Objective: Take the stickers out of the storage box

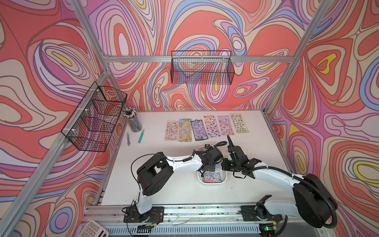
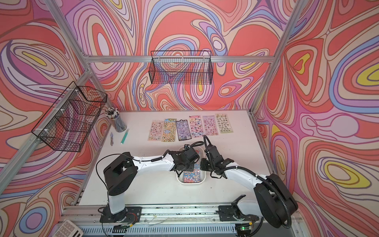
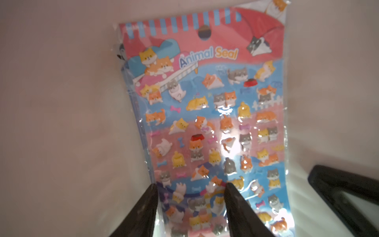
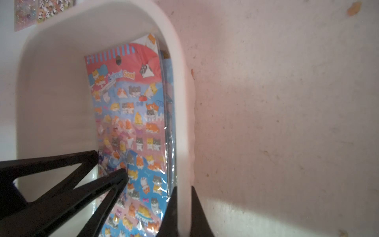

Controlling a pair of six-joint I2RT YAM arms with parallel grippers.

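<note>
The white storage box (image 1: 212, 183) stands near the table's front middle. Inside lies a red-and-blue "Animal Seal" sticker pack (image 3: 213, 118), with edges of more packs (image 4: 169, 114) showing beside it. My left gripper is inside the box, fingers open, over the lower part of the top pack; the gap between its fingers looks empty. On the box's right side, my right gripper straddles the white wall (image 4: 179, 79), one finger inside and one outside. Whether it presses on the wall cannot be made out. Both arms partly cover the box in the top views.
Several sticker sheets (image 1: 199, 130) lie in a row toward the back. A pen cup (image 1: 134, 123), a teal stick (image 1: 141, 136) and a small purple pen (image 1: 128, 139) are at the back left. Bare tabletop (image 1: 158, 193) shows on both sides of the box.
</note>
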